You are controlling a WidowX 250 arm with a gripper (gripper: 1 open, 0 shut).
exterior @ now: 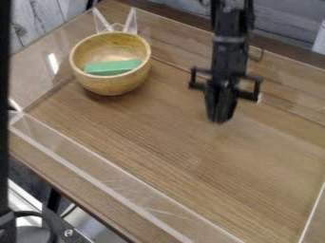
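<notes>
My gripper [221,106] hangs from the black arm over the middle-right of the wooden table [178,171], low near its surface. It is blurred. Its tip looks shut, with nothing visible between its fingers. To its left stands a light wooden bowl [112,82] with a green block [112,66] inside.
A pale pointed object [112,23] sits behind the bowl at the back left. The front and right of the table are clear. A dark edge runs along the left side, with black hardware at the lower left corner.
</notes>
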